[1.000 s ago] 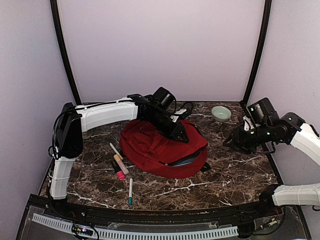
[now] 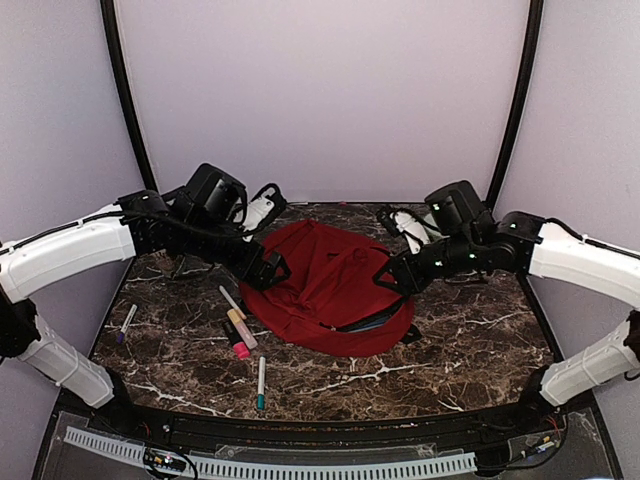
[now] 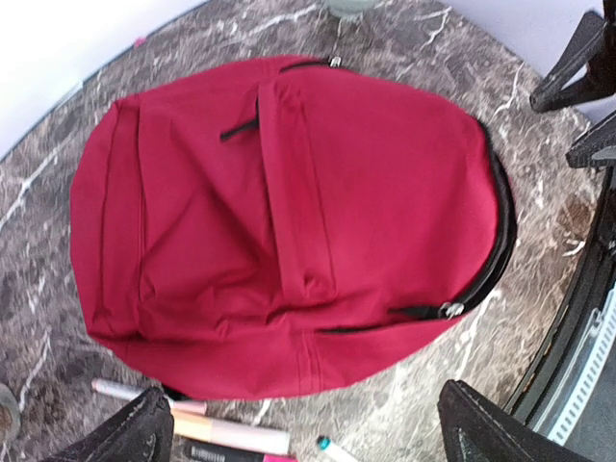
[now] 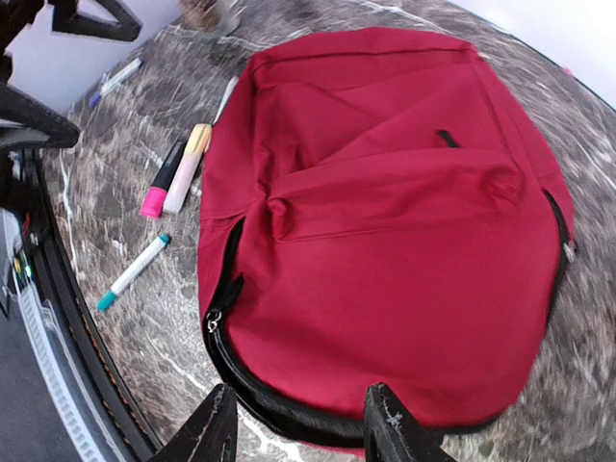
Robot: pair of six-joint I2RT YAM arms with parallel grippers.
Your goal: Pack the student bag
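The red student bag (image 2: 325, 285) lies in the middle of the table, its black zipper partly undone along the front right edge, where a dark gap (image 2: 372, 321) shows. Over the bag's left side hovers my left gripper (image 2: 265, 275), open and empty; its spread fingers (image 3: 472, 423) frame the bottom of the left wrist view. My right gripper (image 2: 393, 280) is above the bag's right part, also open, with nothing between its fingers. Left of the bag lie a pink-capped marker (image 4: 164, 180), an orange-ended marker (image 4: 188, 166), a teal-capped marker (image 4: 134, 272) and a thin white pen (image 2: 231, 300).
A purple-tipped marker (image 2: 127, 320) lies at the far left. Behind the bag, the pale green bowl (image 3: 348, 5) is mostly hidden by my right arm in the top view. Bare marble table (image 2: 460, 365) spreads front right.
My left gripper has moved left across the bag, and my right gripper has come in from the right to above it. The purple-tipped marker is now uncovered; the bag lies as before.
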